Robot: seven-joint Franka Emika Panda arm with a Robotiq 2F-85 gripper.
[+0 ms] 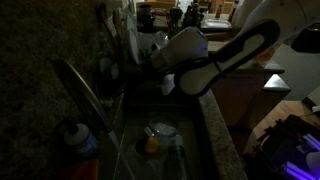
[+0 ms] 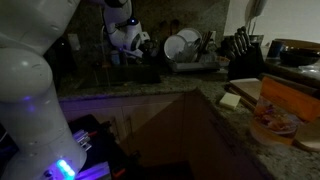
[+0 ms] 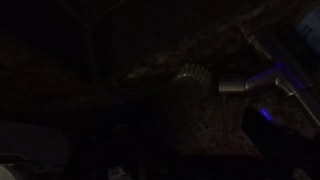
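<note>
In exterior view 1 my gripper (image 1: 133,77) is a dark shape low over the back of the sink, in front of the dish rack. It is open, and I make out nothing held. A clear container (image 1: 160,129) and a yellow round thing (image 1: 152,146) lie in the sink (image 1: 150,105). The tall faucet (image 1: 85,92) curves up on the left. The wrist view is very dark: metal fittings (image 3: 265,78) show at the right with a small ribbed round piece (image 3: 192,72) beside them, and a dark finger (image 3: 262,128) with a blue glint lies below.
A soap bottle (image 1: 79,138) stands left of the sink. Plates (image 2: 177,45) stand in the rack behind the counter, with a knife block (image 2: 243,66) to their right. An orange bag (image 2: 282,103) sits on the right counter, near a pale block (image 2: 230,100).
</note>
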